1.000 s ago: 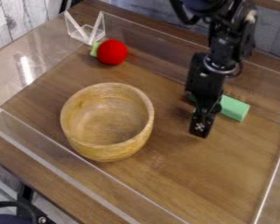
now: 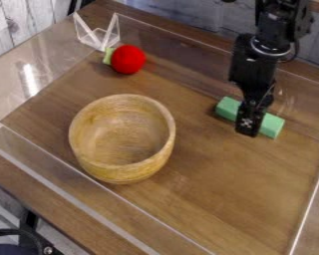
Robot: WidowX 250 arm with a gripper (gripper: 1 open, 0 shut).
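Observation:
The black gripper [image 2: 250,118] reaches down from the top right over a light green block [image 2: 269,126], which lies at the right of the wooden table [image 2: 189,209]. Its fingertips are at the block's middle, covering part of it; whether they are shut on it is unclear.
A tan wooden bowl [image 2: 123,147] sits at the left of centre. A red ball-like object [image 2: 128,60] lies at the back left, beside a clear plastic stand. The front right of the table is bare.
The gripper has moved back and right, from in front of the green block to over its middle.

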